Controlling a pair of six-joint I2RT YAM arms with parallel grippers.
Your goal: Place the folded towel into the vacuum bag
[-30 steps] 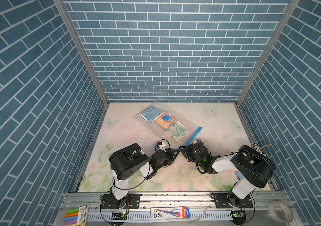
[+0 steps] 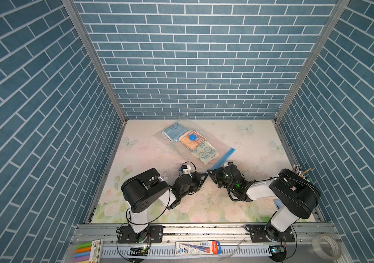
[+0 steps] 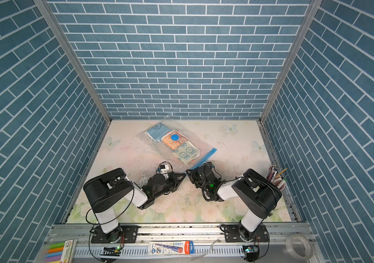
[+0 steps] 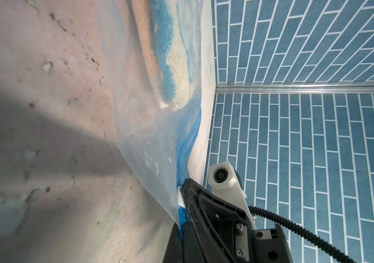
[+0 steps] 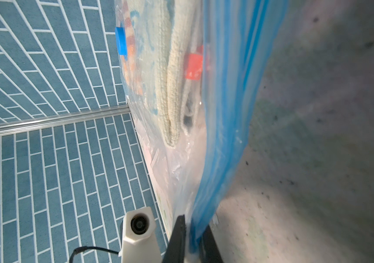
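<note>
The clear vacuum bag (image 2: pixel 169 144) lies diagonally on the table with the folded towels (image 2: pixel 204 151) inside it and a blue valve (image 2: pixel 192 136) over them. Its blue zipper strip (image 2: pixel 224 157) runs down to the near corner, where both grippers meet. My left gripper (image 2: pixel 202 176) is shut on the bag's blue zipper end, also close up in the left wrist view. My right gripper (image 2: pixel 211 174) is shut on the same strip a little to the right; in the right wrist view the strip (image 5: pixel 235 109) passes between its fingers, with the towel's edge (image 5: pixel 169 114) a short way inside.
Tiled walls enclose the table (image 2: pixel 138 162) on the back and sides. Pens (image 3: pixel 276 175) stand in a holder at the right edge. The table is clear left and right of the bag's far part.
Both grippers and the bag's near end have shifted very slightly left over the last second. The left arm's elbow has moved a little leftward.
</note>
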